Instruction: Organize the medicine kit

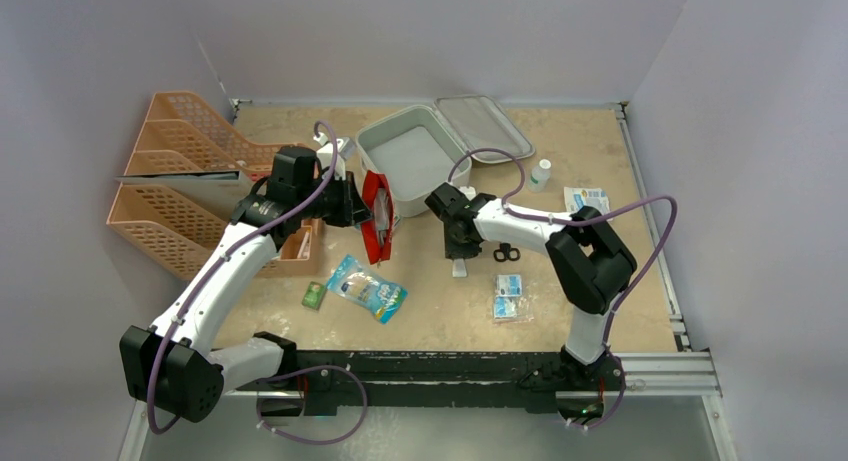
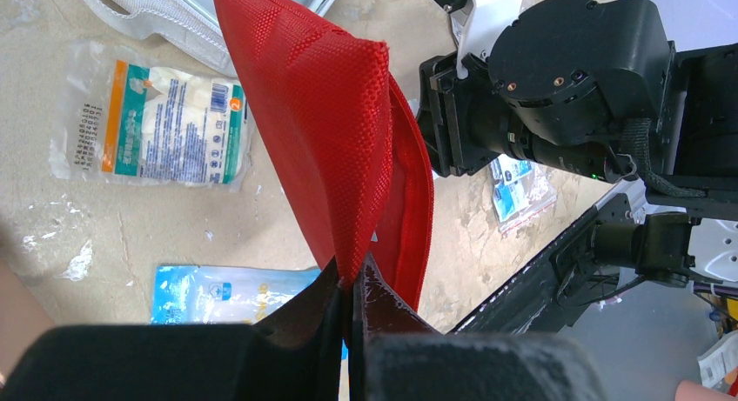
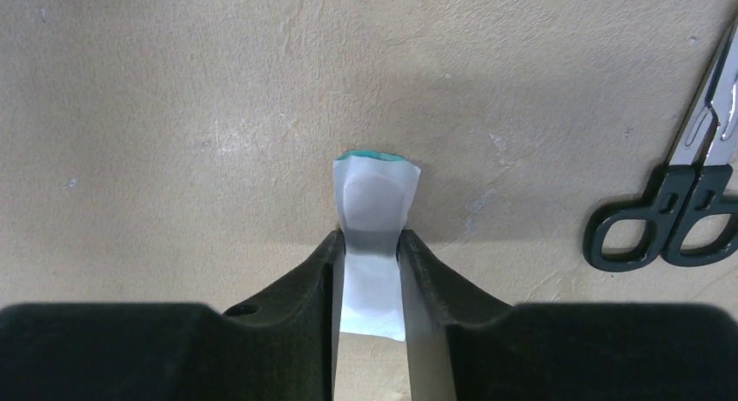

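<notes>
The red pouch [image 1: 376, 217] hangs upright beside the grey case, its edge pinched in my shut left gripper. In the left wrist view its red mesh side [image 2: 322, 96] fills the middle. A small white packet [image 3: 372, 201] lies on the table under my right gripper. The right fingers are part open, one fingertip at each long edge of the packet, which narrows and creases between them. The open grey case [image 1: 364, 147] looks empty inside, its lid [image 1: 487, 127] laid back to the right. Black-handled scissors [image 3: 666, 201] lie right of the packet.
A blue bag [image 1: 368, 287] and a small green box [image 1: 314, 295] lie at front left. Bagged blue-white packs [image 1: 508, 285] lie at front right. A white bottle [image 1: 539, 174] and a flat packet [image 1: 586, 199] are farther right. Orange baskets [image 1: 170, 243] fill the left side.
</notes>
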